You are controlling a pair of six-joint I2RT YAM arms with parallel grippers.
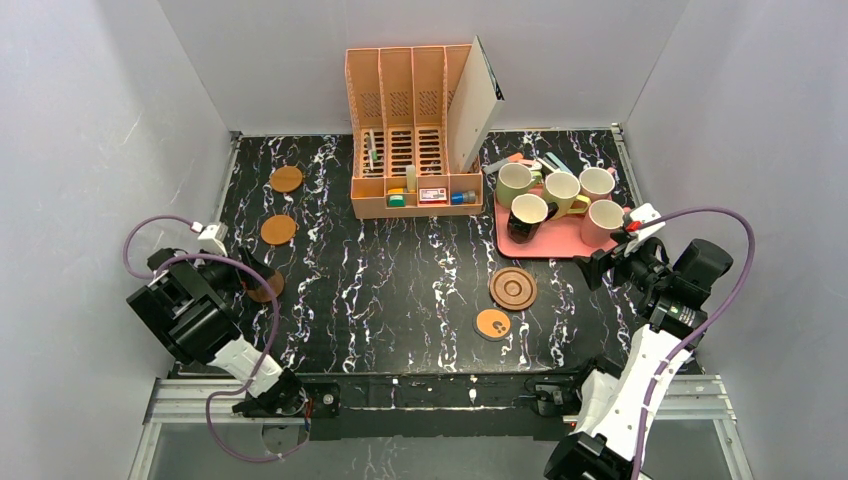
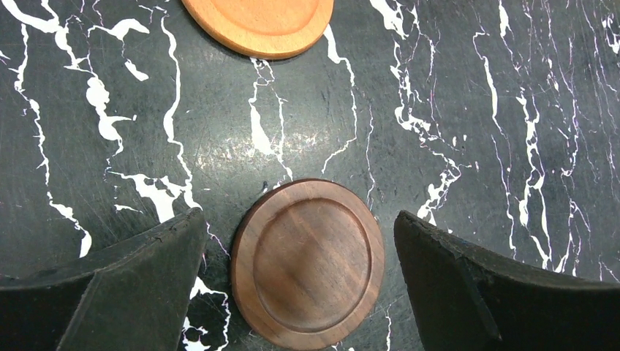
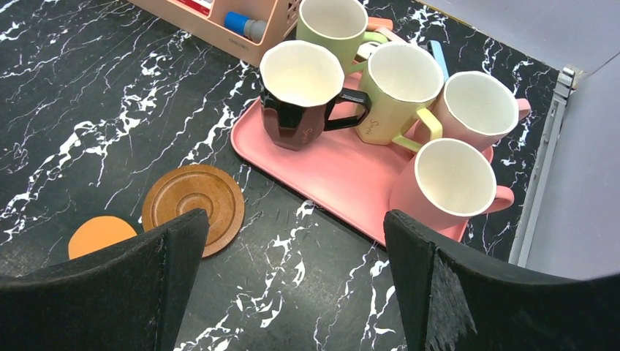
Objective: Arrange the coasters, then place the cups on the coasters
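Observation:
Several cups crowd the pink tray (image 1: 556, 243) at the right: a black and cream cup (image 3: 294, 102), a yellow cup (image 3: 401, 95), a green cup (image 3: 326, 25) and two pink cups, the nearer pink cup (image 3: 439, 186) by the tray's front right. My right gripper, open and empty, hovers in front of the tray. Left of it lie a brown ringed coaster (image 1: 513, 288) and an orange coaster (image 1: 492, 324). On the left side, my left gripper is open above a dark wooden coaster (image 2: 307, 263), not gripping it. Beyond that sits a lighter wooden coaster (image 2: 267, 25).
An orange divided organizer (image 1: 415, 211) with small items and a white board (image 1: 474, 105) stands at the back. Another round coaster (image 1: 286, 179) is at the far left. The middle of the marbled table (image 1: 400, 290) is clear.

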